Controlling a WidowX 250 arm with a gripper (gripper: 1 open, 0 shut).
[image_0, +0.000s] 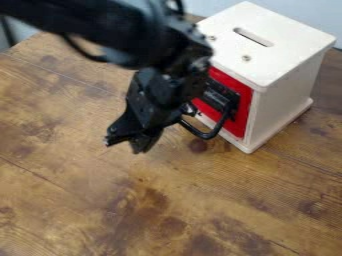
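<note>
A white wooden box (283, 80) with a slot in its top stands at the upper right, with a red front panel (241, 115) holding a black mechanism and a black bar handle (214, 131). My black gripper (134, 135) hangs over the table just left of the handle, pointing down and left; it looks shut, with nothing visible between its fingers. The arm comes from the upper left and partly hides the panel and handle.
The wooden table (94, 200) is clear to the left and in front. A pale wall edge runs along the back behind the table.
</note>
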